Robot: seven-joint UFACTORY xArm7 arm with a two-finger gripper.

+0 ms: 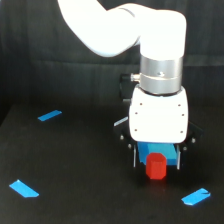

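My gripper (157, 158) points down at the right of the table. Its thin fingers (135, 156) stand wide apart, one to each side of a blue block-like object (171, 153); they appear open, with no clear grip on it. Most of the blue object is hidden under the white hand and behind a small red object (156, 166). The red one sits in front of the blue, nearer the camera, roughly midway across the gap. Whether the two touch each other cannot be made out.
Strips of blue tape mark the dark table: one at back left (50, 115), one at front left (23, 188) and one at front right (196, 197). The left and middle of the table are bare. A black curtain (50, 50) hangs behind.
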